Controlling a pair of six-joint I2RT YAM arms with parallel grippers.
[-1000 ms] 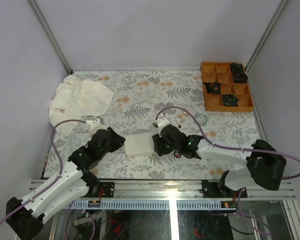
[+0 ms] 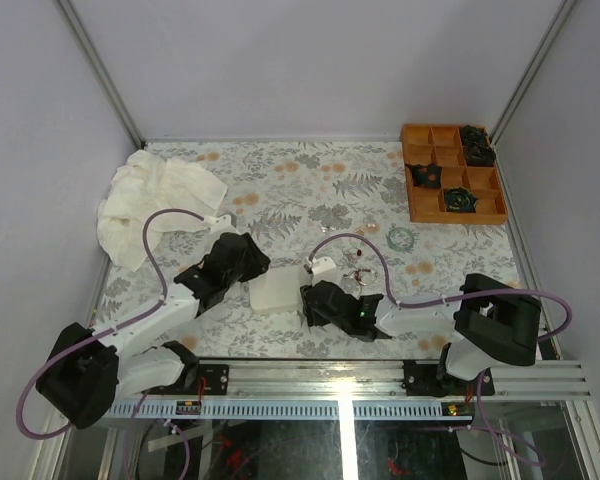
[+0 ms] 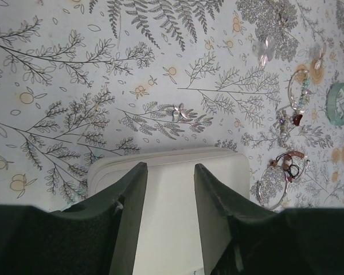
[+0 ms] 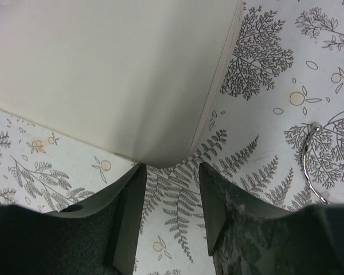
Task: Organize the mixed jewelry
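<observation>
My left gripper is open over a white, round-cornered pad (image 2: pixel 274 290), its fingers empty. My right gripper stands open at a corner of the same pad (image 4: pixel 103 63). Mixed jewelry lies right of the pad: a pale green bangle (image 3: pixel 341 103), a bracelet with dark beads (image 3: pixel 289 163), a silver bangle (image 4: pixel 308 160) and several small pieces. An orange compartment box (image 2: pixel 450 215) with dark pouches in some cells stands at the back right.
A crumpled white cloth (image 2: pixel 145 210) lies at the back left. The middle back of the patterned table (image 2: pixel 310 170) is clear.
My left gripper has moved toward the back and right, over the pad. My right gripper has moved toward the front, down to the pad's right side.
</observation>
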